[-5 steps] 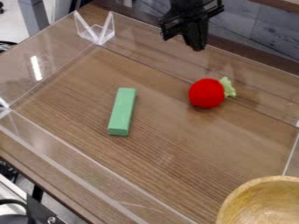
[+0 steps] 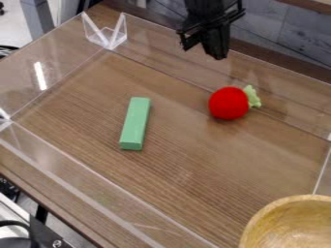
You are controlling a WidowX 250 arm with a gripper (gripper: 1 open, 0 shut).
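Note:
My black gripper hangs at the top centre of the view, above the back of the wooden table; whether its fingers are open or shut is hard to tell. Below and to its right a red round object with a green top lies on the table. A green block lies left of centre, lengthwise toward the front.
A clear plastic piece stands at the back left. A yellow-tan bowl sits at the front right corner. The table's left edge shows dark floor and cables beyond. The middle and front of the table are mostly clear.
My gripper has shifted slightly down in the view. The objects on the table have not moved.

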